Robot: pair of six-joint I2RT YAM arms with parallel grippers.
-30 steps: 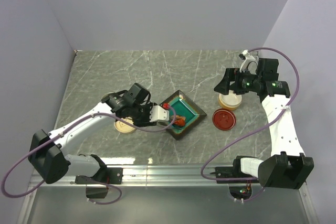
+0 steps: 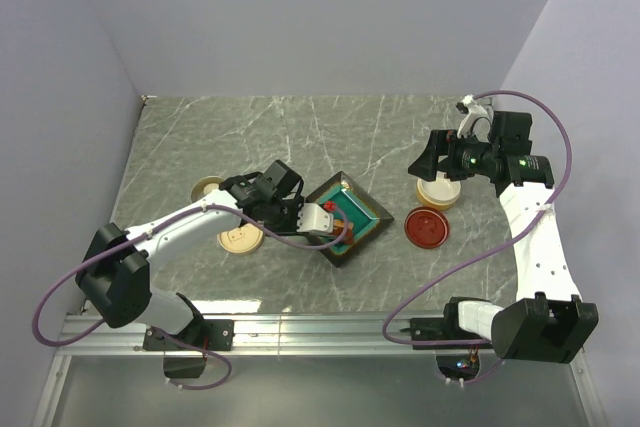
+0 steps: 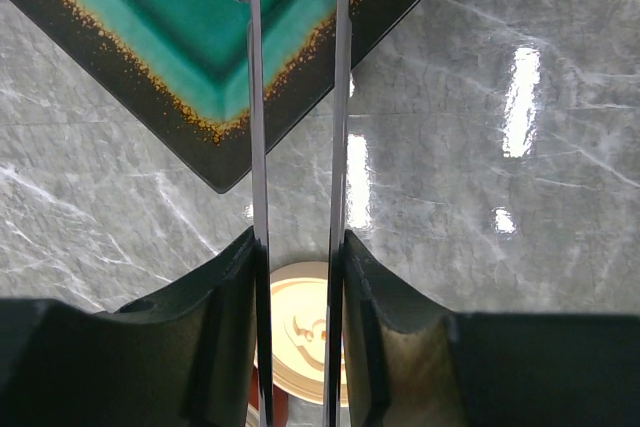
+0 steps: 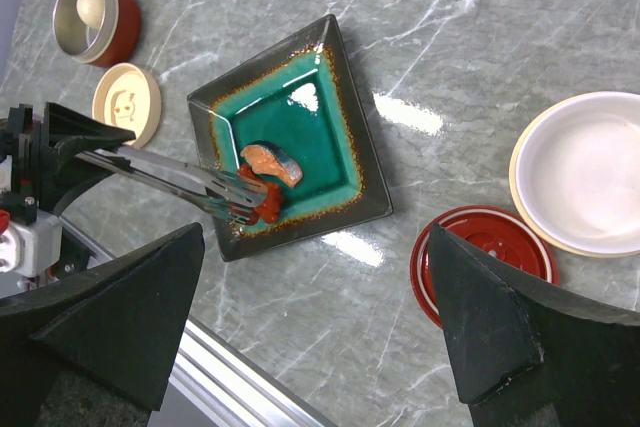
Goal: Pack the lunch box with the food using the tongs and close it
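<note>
A square dark-rimmed teal plate (image 2: 370,222) lies mid-table, holding a salmon piece (image 4: 267,160) and red food (image 4: 267,205). My left gripper reaches over the plate with long metal prongs, part open, their tips at the red food; whether they hold any is unclear. My right gripper (image 2: 432,152) hangs open at the right, above a white bowl (image 4: 590,167), with nothing seen between its fingers.
A red round lid (image 2: 427,227) lies right of the plate. A cream lid (image 4: 127,104) and a metal container with an egg (image 4: 89,12) are at the left. The back of the table is clear.
My left arm has shifted slightly over the last second around the plate's left side. The right arm looks unchanged.
</note>
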